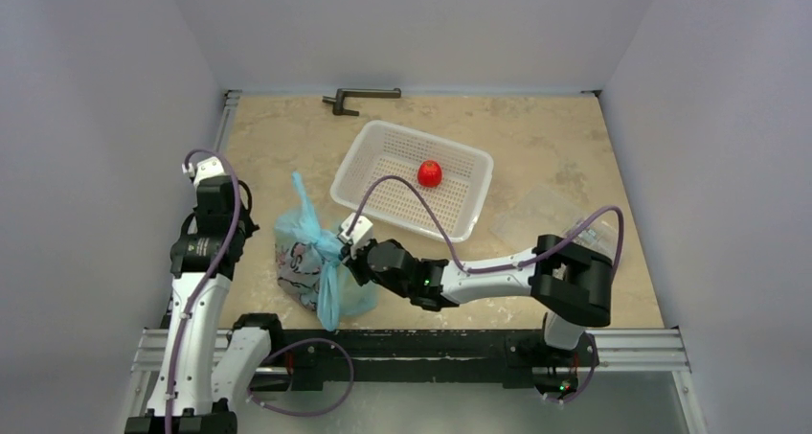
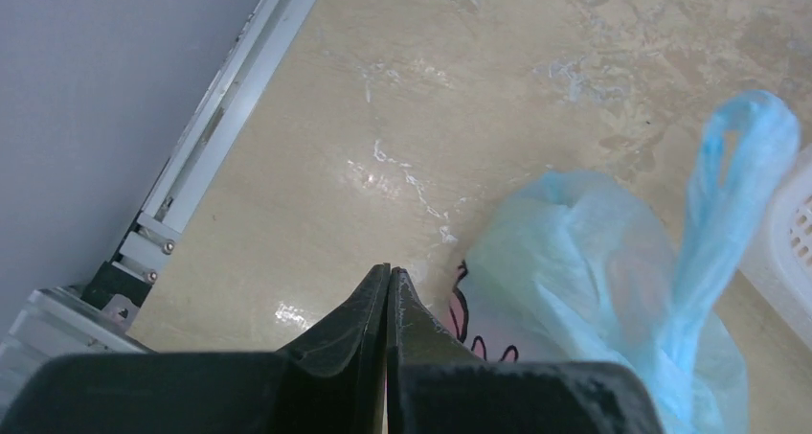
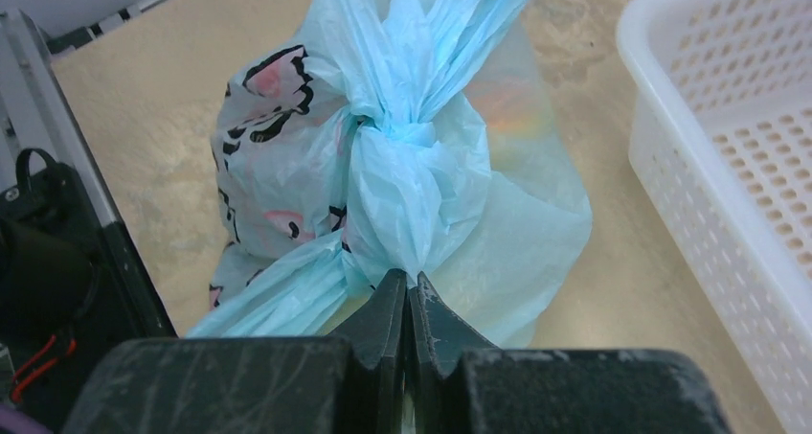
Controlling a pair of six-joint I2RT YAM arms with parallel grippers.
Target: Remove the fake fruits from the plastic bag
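A light blue knotted plastic bag (image 1: 306, 233) with a printed pattern lies on the worktop; its contents show only as faint colour through the plastic (image 3: 507, 108). My right gripper (image 1: 347, 260) is shut at the bag's knotted middle, with a pinch of blue plastic at its tips. My left gripper (image 1: 251, 229) stands shut left of the bag, nothing visible between its fingers. A red fake fruit (image 1: 429, 173) sits inside the white perforated basket (image 1: 349, 166).
The basket stands behind and right of the bag. A black bracket (image 1: 359, 94) lies at the back. A clear container (image 1: 594, 233) is partly hidden by the right arm at the right. Grey walls and an aluminium rail (image 2: 230, 94) bound the worktop.
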